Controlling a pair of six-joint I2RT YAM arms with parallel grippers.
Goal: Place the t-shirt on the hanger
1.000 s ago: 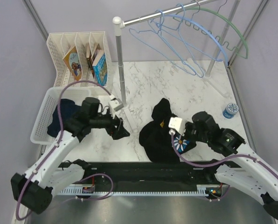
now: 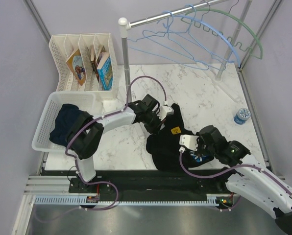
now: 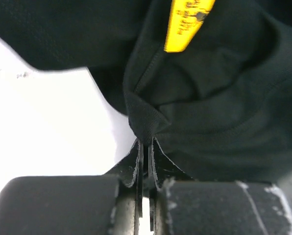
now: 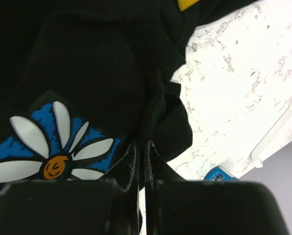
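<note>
The black t-shirt (image 2: pixel 163 149) lies crumpled on the marble table, with a yellow patch (image 3: pixel 187 24) and a blue-and-white daisy print (image 4: pixel 62 137). My left gripper is shut on a fold of the shirt at its left part. My right gripper is at the shirt's right part, its fingertips shut at a dark fold by the print; whether any cloth is between them is unclear. Several blue hangers (image 2: pixel 182 36) and a green hanger (image 2: pixel 254 34) hang on the rail (image 2: pixel 153 19) above the back of the table.
A white basket (image 2: pixel 38 137) with dark cloth stands at the left, a book rack (image 2: pixel 60 49) with books behind it. A blue-labelled can (image 2: pixel 242 115) stands at the right. The rail's post (image 2: pixel 125 58) rises behind my left arm.
My left arm has swung right from beside the basket onto the shirt and its gripper is shut on it. My right gripper has shifted slightly, and the shirt's top part lies more to the right.
</note>
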